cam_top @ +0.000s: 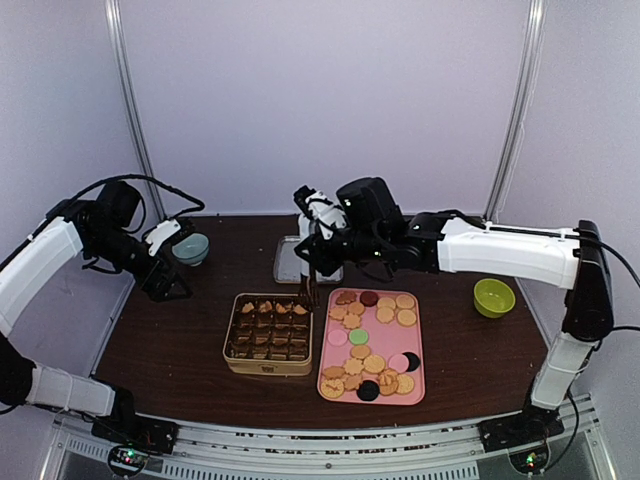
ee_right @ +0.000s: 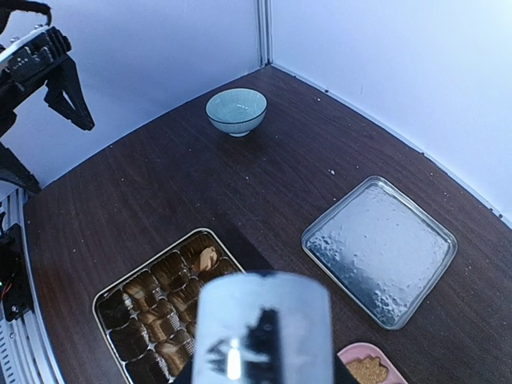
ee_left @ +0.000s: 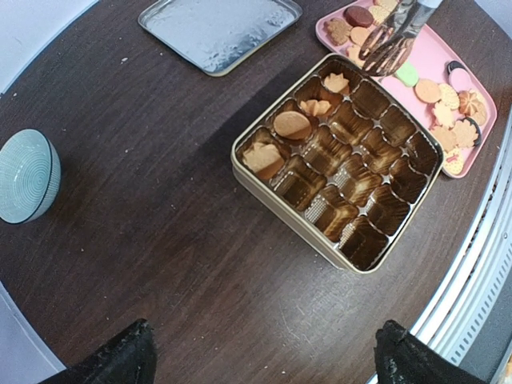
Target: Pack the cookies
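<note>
My right gripper (cam_top: pixel 318 256) is shut on metal tongs (ee_right: pixel 264 332), which hang upright. In the left wrist view the slotted ends of the tongs (ee_left: pixel 387 53) hover by the tin's corner and the tray; no cookie shows between them. The gold tin (ee_left: pixel 292 222) has a brown divided insert. Its back row holds several cookies, among them a round one (ee_left: pixel 292 125) and a jagged-edged one (ee_left: pixel 262 160); the other compartments look empty. Many cookies lie on the pink tray (cam_top: pixel 400 335), right of the tin. My left gripper is open and empty, off to the left.
A silver tray (ee_right: pixel 384 248) lies flat behind the tin. A pale blue bowl (cam_top: pixel 191 249) stands at the back left, and a green bowl (cam_top: pixel 493 297) on the right. Bare table (cam_top: pixel 170 350) stretches left of the tin.
</note>
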